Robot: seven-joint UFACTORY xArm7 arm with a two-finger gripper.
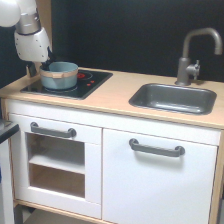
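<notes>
A blue-grey pot [60,79] with a brownish rim stands upright on the black stove top [98,79], at the left of the counter. My white arm comes in from the top left, and my gripper [43,67] is at the pot's left rim. The dark fingers are small and partly lost against the dark background. Whether they touch the rim or close on it, I cannot tell.
To the right, a metal sink [173,97] is set in the wooden counter [122,88], with a grey faucet [188,60] behind it. Below are a white oven door [57,165] and a cabinet door [157,185] with grey handles. The counter between stove and sink is bare.
</notes>
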